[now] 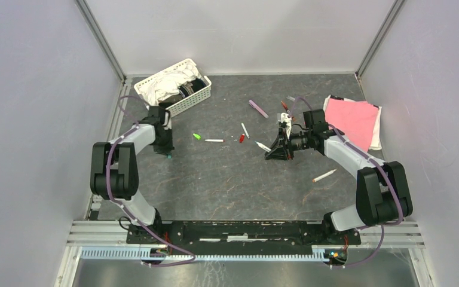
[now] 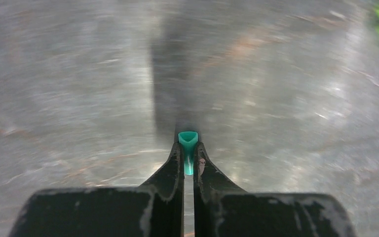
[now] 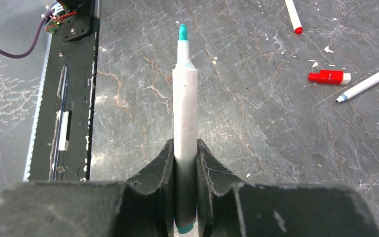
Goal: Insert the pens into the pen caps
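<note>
My left gripper is shut on a teal cap [image 2: 188,138], its hollow end showing at the fingertips. In the top view it is at the left, below the basket. My right gripper has a white pen [image 3: 184,98] between its fingers, teal tip outward. On the table lie a green cap [image 1: 196,136], a red cap [image 3: 328,77], white pens [image 1: 214,140] [image 3: 367,81] and a purple pen [image 1: 257,109]. Another white pen [image 1: 324,176] lies at the front right.
A white basket [image 1: 188,104] with cloth stands at the back left, a pink cloth [image 1: 349,113] at the right. Small white scraps lie near the middle. The front middle of the table is clear.
</note>
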